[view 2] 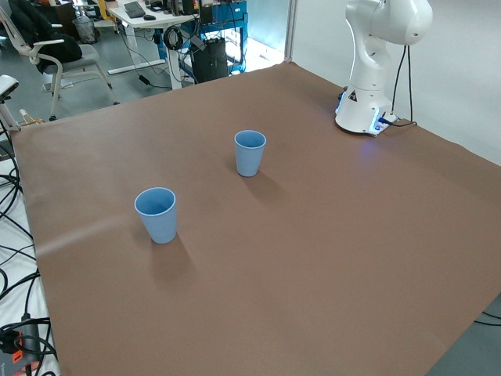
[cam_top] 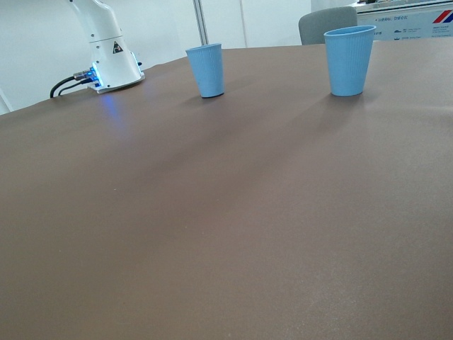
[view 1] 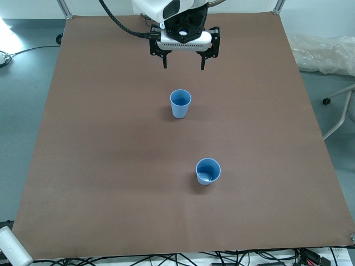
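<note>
Two light blue cups stand upright on the brown table (view 1: 111, 138). In the left view one cup (view 1: 180, 103) is at the middle, the other cup (view 1: 208, 171) lower toward the front edge; both look empty. The top view shows them side by side at table height, and the right view shows both cups (view 2: 250, 153) (view 2: 156, 215) apart. My gripper (view 1: 183, 63) hangs above the back of the table, beyond the cups, open with nothing between its fingers.
The tabletop around the cups is bare. Cables (view 2: 19, 235) run along one edge outside the table. A white robot base (view 2: 364, 106) stands on the table's edge in the right view. A chair (view 2: 70, 59) and desk are off the table.
</note>
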